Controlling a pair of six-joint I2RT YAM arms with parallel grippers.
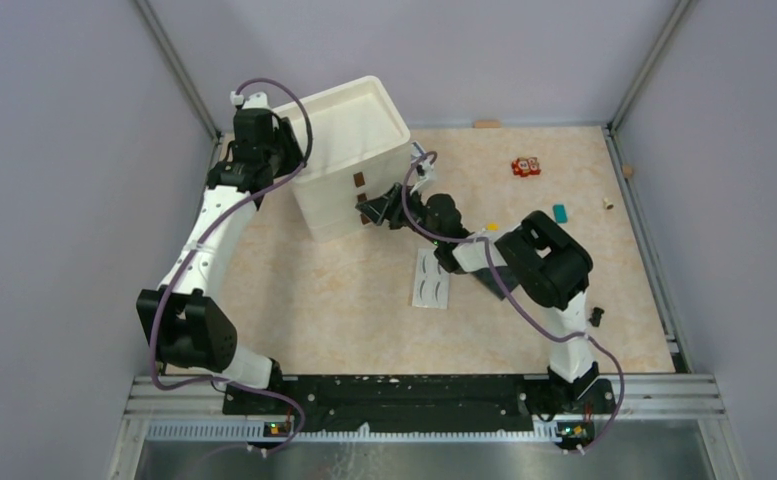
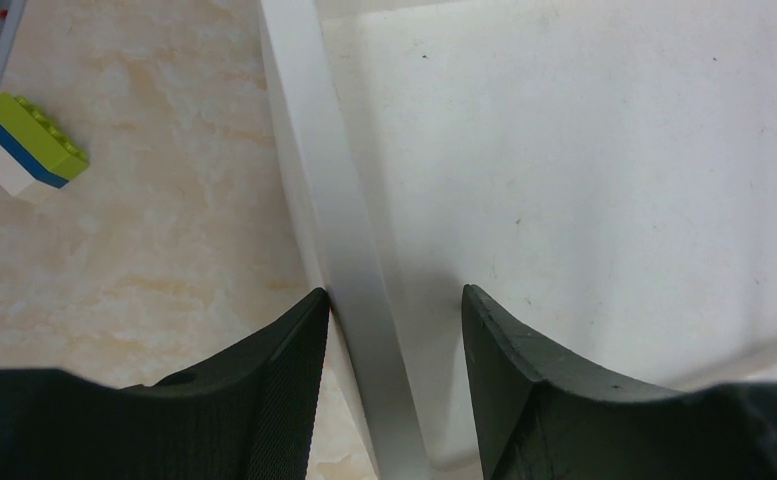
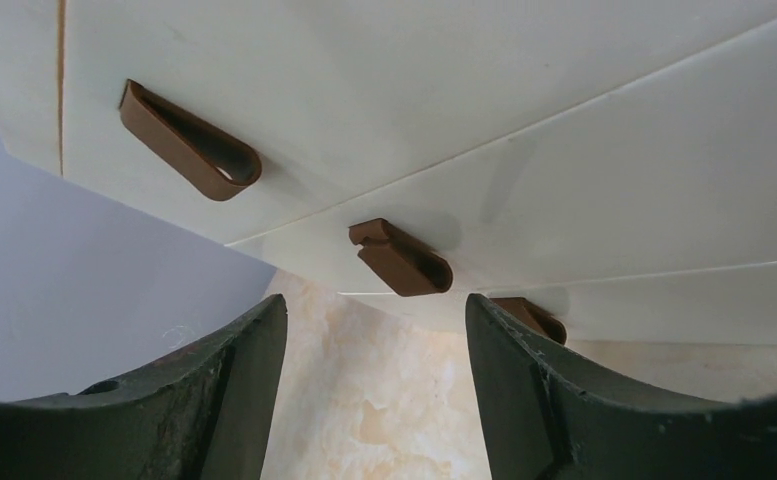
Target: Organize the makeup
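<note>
A white drawer box (image 1: pixel 344 130) with an open tray top and three brown tab handles on its front stands at the back left. My left gripper has its fingers either side of the box's upper left rim (image 2: pixel 339 230); whether they press on it I cannot tell. My right gripper stands open in front of the drawer handles, the middle handle (image 3: pixel 404 265) between and just beyond its fingertips, with the top handle (image 3: pixel 184 140) and a partly hidden bottom handle (image 3: pixel 529 315) nearby.
A false-lash sheet (image 1: pixel 431 278) lies at centre, a dark palette (image 1: pixel 494 283) under the right arm. A red item (image 1: pixel 526 166), teal piece (image 1: pixel 560 213) and small cylinder (image 1: pixel 608 203) lie right. A green-white block (image 2: pixel 34 140) lies left of the box. Front left is clear.
</note>
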